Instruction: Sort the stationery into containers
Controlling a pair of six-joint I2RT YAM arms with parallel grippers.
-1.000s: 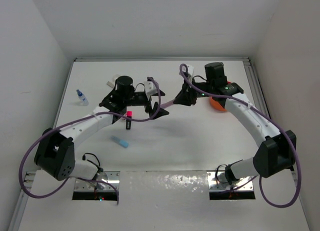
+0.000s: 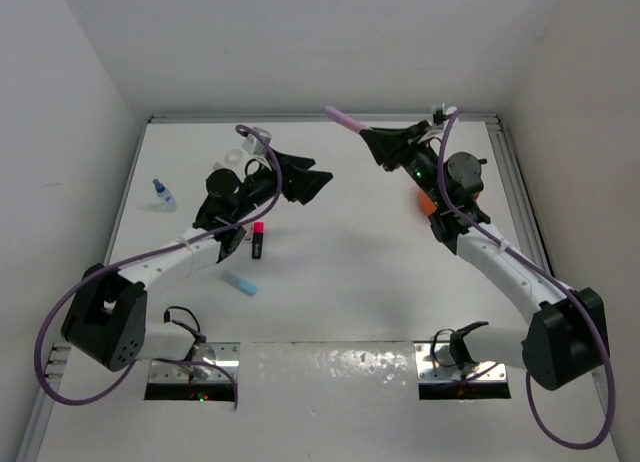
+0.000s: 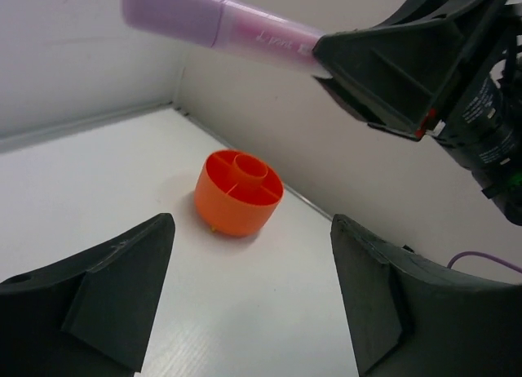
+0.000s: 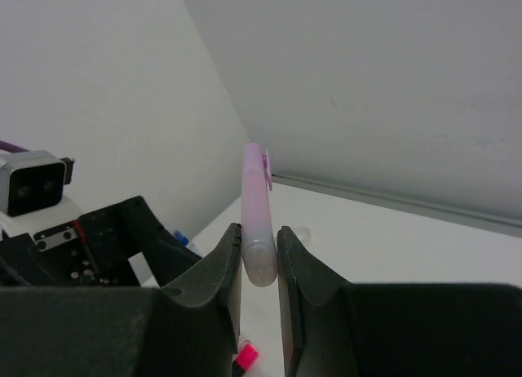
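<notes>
My right gripper (image 2: 382,142) is shut on a pink pen-like stick (image 2: 343,118), raised at the upper middle; the stick also spans the top of the left wrist view (image 3: 212,22). My left gripper (image 2: 305,177) stands open to its left, nothing between its fingers. An orange round container with compartments (image 3: 238,199) sits on the right, mostly behind the right arm from above. A black-and-red item (image 2: 257,244), a light blue item (image 2: 239,283) and a small blue-capped bottle (image 2: 164,195) lie on the left of the table.
Walls and metal rails border the white table (image 2: 350,272). Its middle and front middle are clear. Some pale small items at the back left are partly hidden by the left arm.
Both grippers have drawn apart and toward the back; the right one has carried the pink stick up and back, turning it.
</notes>
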